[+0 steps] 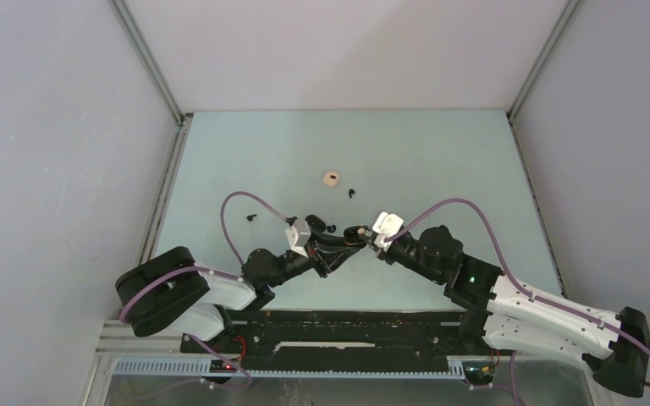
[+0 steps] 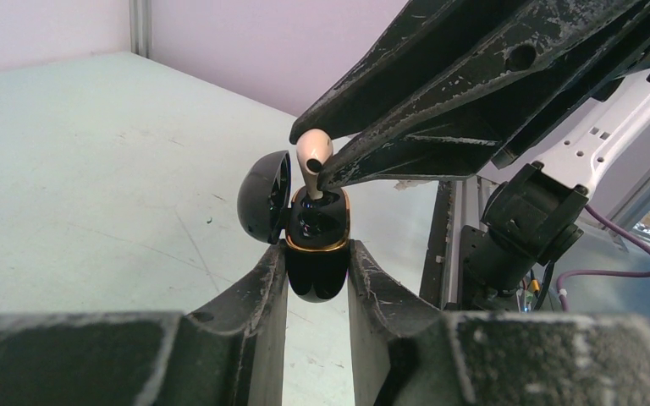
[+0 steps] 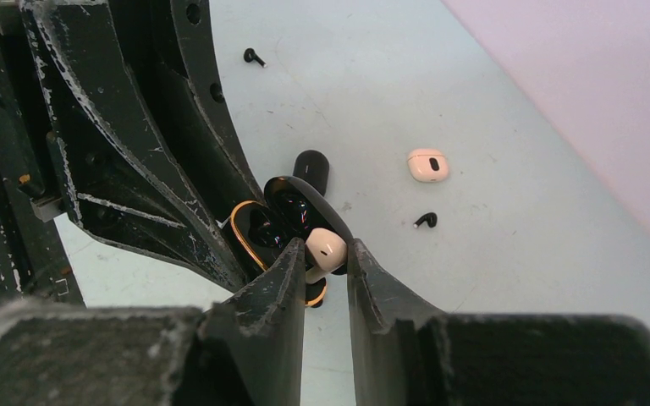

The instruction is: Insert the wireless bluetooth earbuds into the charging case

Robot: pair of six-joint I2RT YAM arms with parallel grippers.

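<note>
My left gripper is shut on an open black charging case with a gold trim line, its lid standing up. My right gripper is shut on a pale pink-white earbud, held upright over the case with its stem at the case's cavity, as the left wrist view shows. In the top view both grippers meet near the middle front of the table. How deep the stem sits is hard to tell.
On the table lie a pink case, a closed black case and several loose black earbuds, including one near the pink case and one farther left. The back of the table is clear.
</note>
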